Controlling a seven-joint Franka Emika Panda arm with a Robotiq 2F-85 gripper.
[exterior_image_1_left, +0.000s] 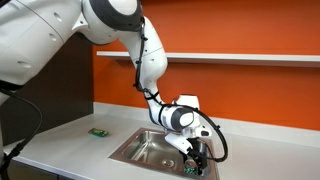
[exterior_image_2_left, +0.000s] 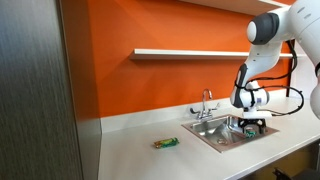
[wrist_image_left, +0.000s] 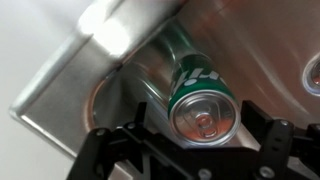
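A green and silver can stands in the metal sink, its top with the pull tab facing the wrist camera. Over the sink's right part, my gripper is open, one dark finger on either side of the can. In the wrist view the left finger and the right finger show near the can's upper end; whether they touch it cannot be told. From exterior view 2, a bit of green shows at the gripper's tip.
A green and yellow packet-like item lies on the white counter, left of the sink. The faucet rises behind the sink. A long white shelf runs along the orange wall above.
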